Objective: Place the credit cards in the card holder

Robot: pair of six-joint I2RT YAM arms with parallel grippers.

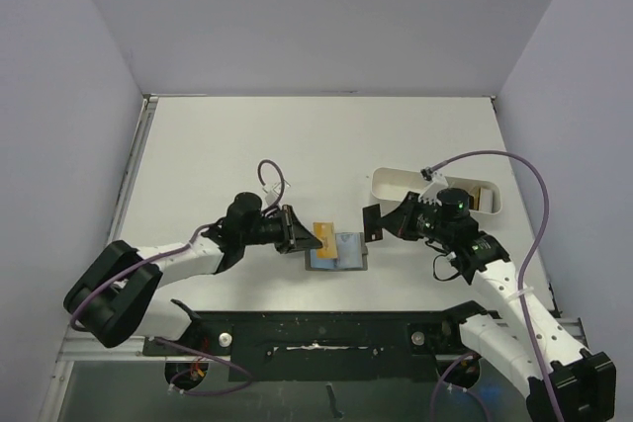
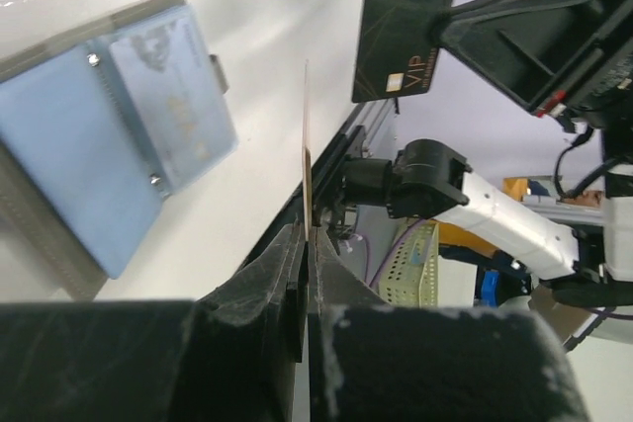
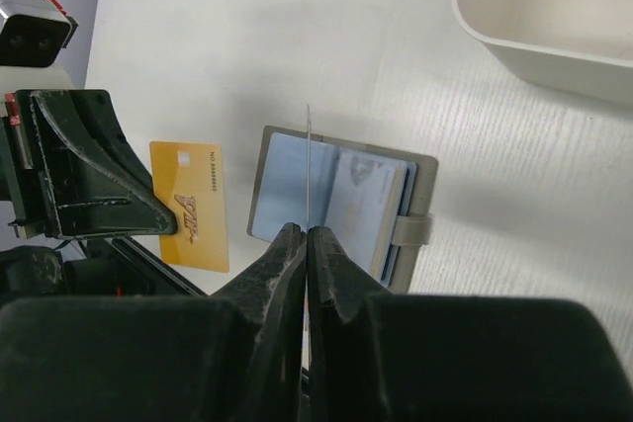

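The open grey card holder (image 1: 351,254) with blue pockets lies mid-front on the table, a pale card in one pocket in the left wrist view (image 2: 168,96). My left gripper (image 1: 312,242) is shut on an orange VIP card (image 3: 188,205), held over the holder's left part, edge-on in its own wrist view. My right gripper (image 1: 384,222) is shut on a black VIP card, held just right of the holder, seen edge-on in the right wrist view.
A white tray (image 1: 396,181) with several small items at its right end sits at the back right, behind the right arm. The table's back and left are otherwise clear.
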